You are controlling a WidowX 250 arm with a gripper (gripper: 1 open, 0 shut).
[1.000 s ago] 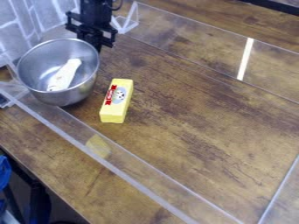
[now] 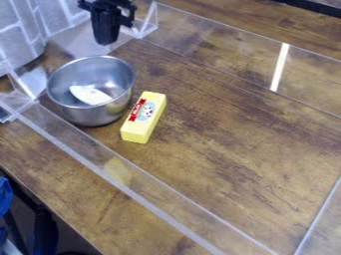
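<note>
A steel bowl [image 2: 107, 108] rests at the left of the wooden table, with a white elongated object [image 2: 88, 94] inside it. A yellow box [image 2: 143, 124] with a red label and a small printed figure lies just right of the bowl. My black gripper [image 2: 107, 36] hangs above and behind the bowl at the top of the view, apart from it. It looks shut, and nothing shows in it.
Clear plastic walls [image 2: 182, 228] bound the work area on the near, left and far sides. The wooden table [image 2: 246, 149] is bare across the middle and right. A white strip [image 2: 280, 68] lies at the back right.
My gripper has risen away from the bowl. The bowl has shifted and now looks smaller and more level, and the white object inside lies at another angle.
</note>
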